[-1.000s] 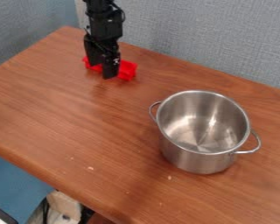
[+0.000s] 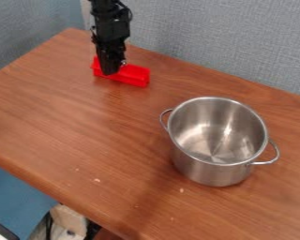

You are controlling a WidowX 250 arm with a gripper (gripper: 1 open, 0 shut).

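The black gripper (image 2: 110,66) reaches down from the top of the view onto a red bar-shaped object (image 2: 130,77) lying on the wooden table near its back left. The gripper's tips are at the object's upper left part and partly hide it. It looks shut; whether anything is between its fingers is hard to see.
A large steel pot (image 2: 216,167) with two side handles stands on the right of the wooden table. Grey padded walls line the back. The left and front middle of the table are otherwise clear.
The gripper has shifted slightly upward in the view, and more of the red object shows below it. The pot is unmoved.
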